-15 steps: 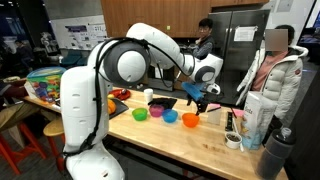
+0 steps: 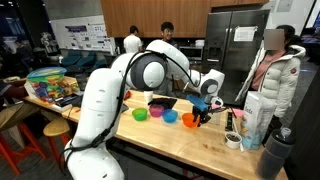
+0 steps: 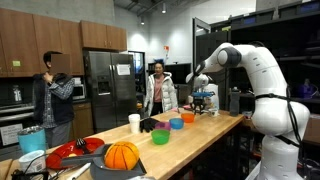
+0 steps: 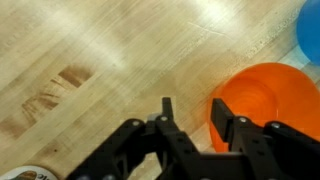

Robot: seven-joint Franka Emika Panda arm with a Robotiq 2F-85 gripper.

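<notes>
An orange bowl [image 4: 265, 105] fills the right of the wrist view, and it shows on the wooden table in exterior view 1, beside a blue bowl [image 2: 170, 116]. My gripper is over its left rim with the fingers apart. One finger [image 4: 224, 112] overlaps the bowl; the other finger [image 4: 167, 108] shows against bare wood to the left. A gap is visible between the fingertips, with nothing clamped there. How far the tips are above the rim is hard to tell.
A pink bowl [image 2: 155, 111] and a green bowl [image 2: 139, 114] stand left of the blue one. On the right are a white tub [image 2: 233, 139], a tall white and blue container [image 2: 258, 118] and a dark cylinder [image 2: 274, 153]. The table's front is clear.
In exterior view 1 my gripper has come down and slightly to the right, close to the orange bowl. The bowls have not visibly moved.
</notes>
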